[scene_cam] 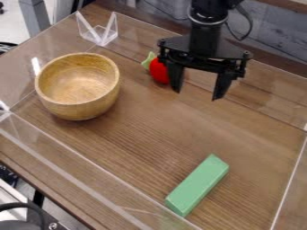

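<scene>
My black gripper [198,79] hangs at the top centre-right over the wooden table, its two fingers spread wide and open. Just left of it, partly behind a finger, a red round object with a green top [159,70] lies on the table. A beige bowl [78,106] stands at the left. A green block [197,184] lies at the lower right.
A clear wire-like holder [99,29] is at the back left. The middle and right of the table [144,153] are otherwise free. Dark cables show at the lower left corner.
</scene>
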